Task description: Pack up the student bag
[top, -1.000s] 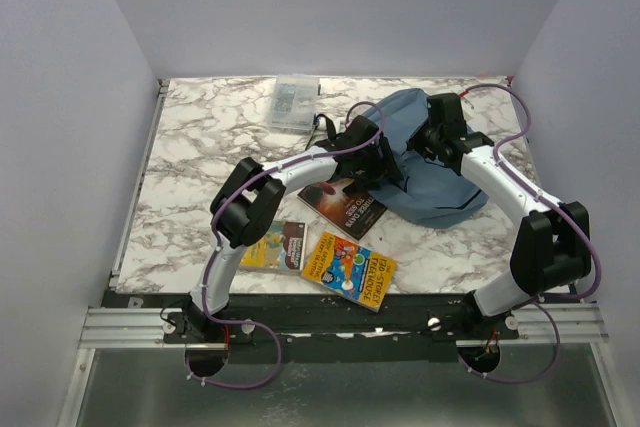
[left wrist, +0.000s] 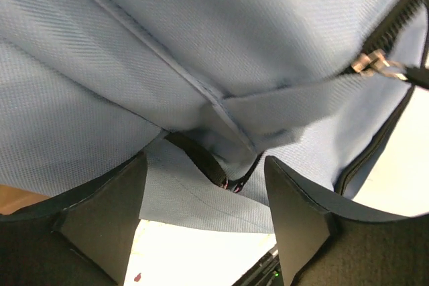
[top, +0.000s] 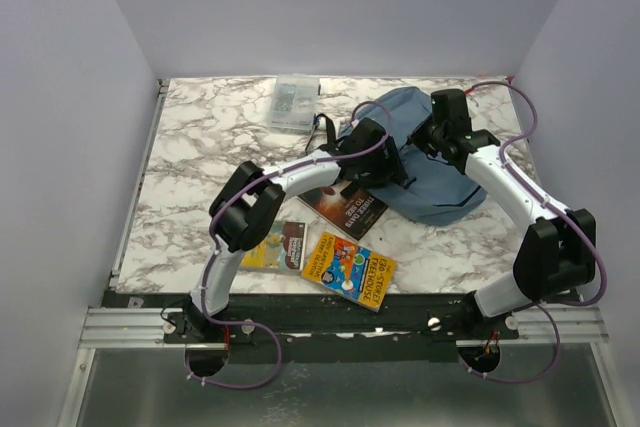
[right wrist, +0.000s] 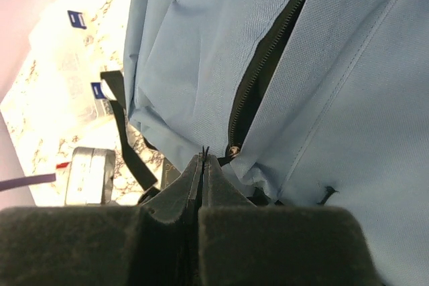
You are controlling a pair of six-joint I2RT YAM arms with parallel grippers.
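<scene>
The blue-grey bag (top: pixel 440 192) lies at the back right, creased, with a dark zipper (right wrist: pixel 268 58) along it. My left gripper (top: pixel 395 172) is over the bag, fingers part open around a black zipper pull (left wrist: pixel 201 159) that lies on the fabric between them. My right gripper (top: pixel 420 142) is shut at the end of the zipper, its tips by a small pull tab; whether it grips the tab I cannot tell.
A dark book (top: pixel 345 212), a colourful book (top: pixel 350 269) and another book (top: pixel 270 247) lie in front of the bag. A clear plastic case (top: pixel 293 102) is at the back. The table's left side (top: pixel 175 177) is clear.
The right gripper and arm have risen slightly. The left arm has moved very slightly, still over the bag.
</scene>
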